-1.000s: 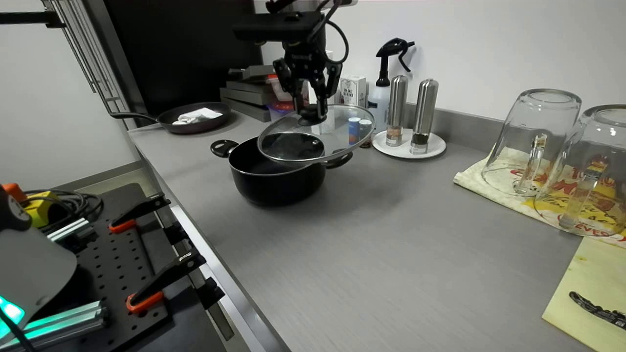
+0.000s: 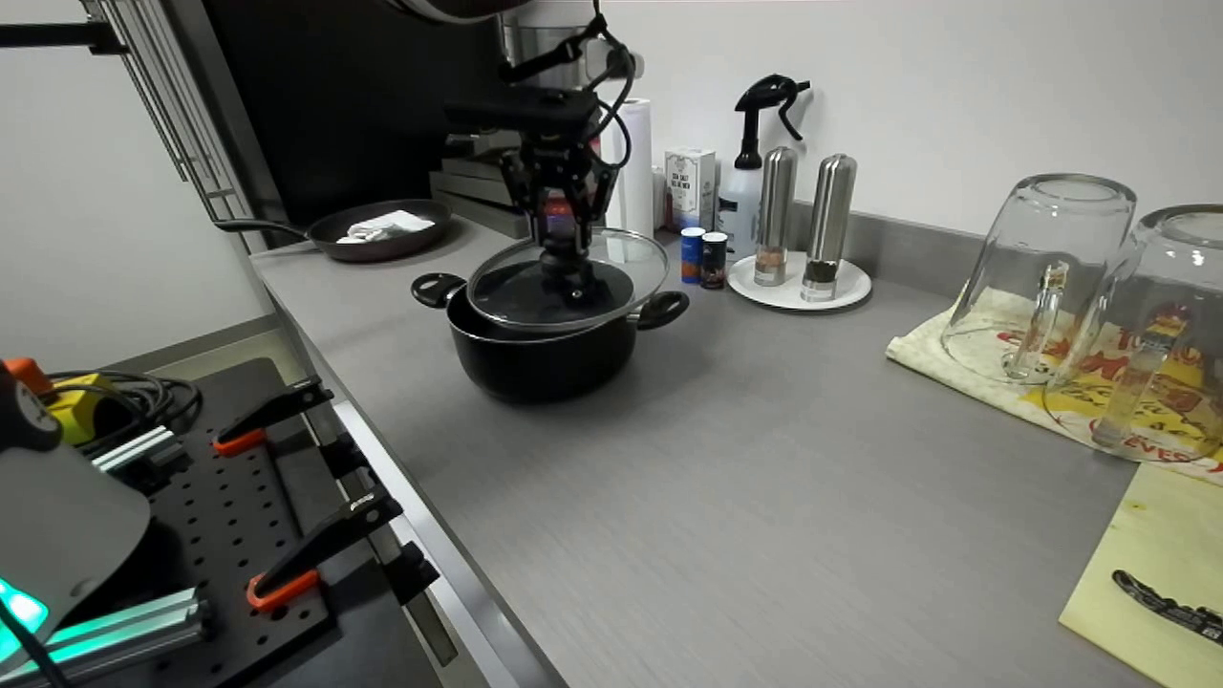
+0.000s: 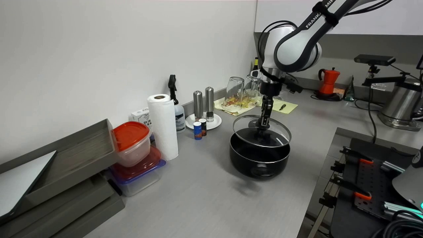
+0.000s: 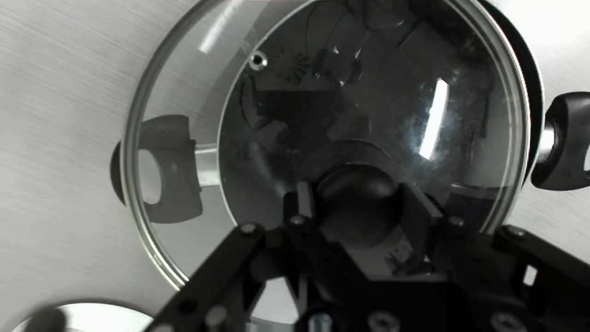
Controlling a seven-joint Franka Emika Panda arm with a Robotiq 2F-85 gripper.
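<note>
A black two-handled pot (image 2: 539,367) stands on the counter. Over its opening is a round glass lid (image 2: 633,262), tilted and off-centre from the rim. My gripper (image 2: 564,254) is shut on the lid's black knob (image 4: 356,202), which shows between the two fingers in the wrist view. In exterior view 2 the lid (image 3: 244,126) sits higher than the pot's near rim (image 3: 259,160), with an open gap there. Whether the lid touches the far rim cannot be told. One pot handle (image 4: 567,141) shows past the lid's edge; the other lies beneath the glass.
A white plate with two metal grinders (image 2: 831,224) and two small shakers (image 2: 713,260) stand behind the pot. Paper towel roll (image 3: 163,127), spray bottle (image 3: 179,115) and glass mugs (image 2: 1038,275) line the wall. Counter in front is clear.
My gripper and the lid have moved down and to the left in exterior view 1, from the pot's right side to over its opening. The pot has not moved.
</note>
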